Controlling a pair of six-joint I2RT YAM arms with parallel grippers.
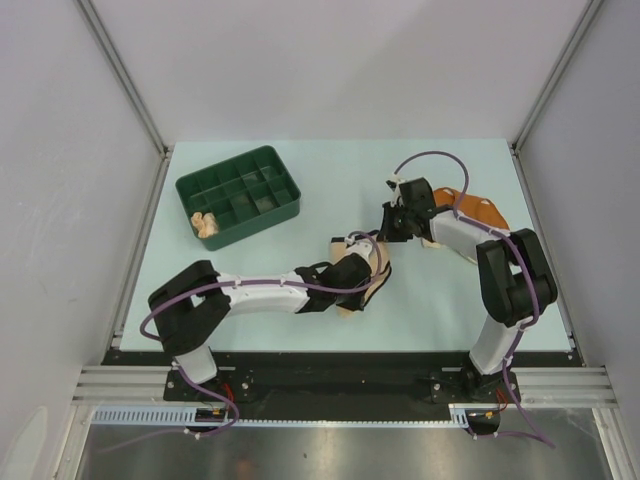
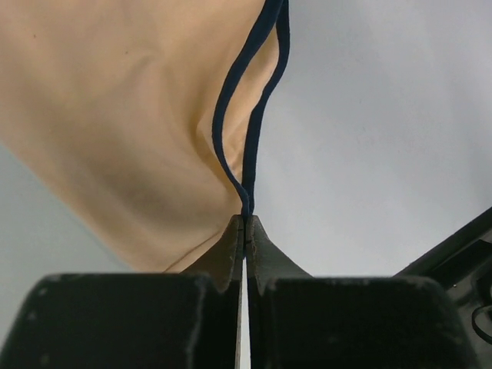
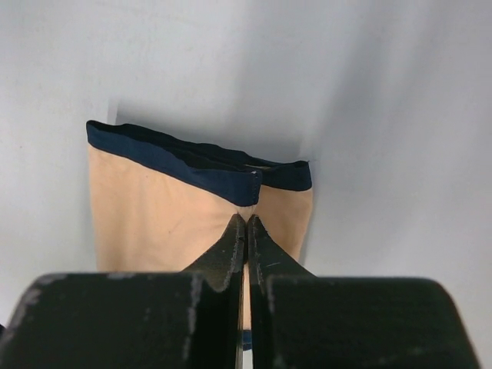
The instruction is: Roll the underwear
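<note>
Beige underwear with navy trim (image 1: 377,265) lies in the middle of the white table, partly hidden under both arms. My left gripper is shut at one edge of it, where two navy bands (image 2: 231,123) converge at the fingertips; whether fabric is between them is unclear. My right gripper is shut over the navy waistband (image 3: 192,169) at the other end, the band's folded corner just at its tips; I cannot tell if any cloth is pinched.
A green divided box (image 1: 240,170) with beige rolled items stands at the back left. Orange and beige cloths (image 1: 480,210) lie at the right, partly under the right arm. The back middle and front right of the table are clear.
</note>
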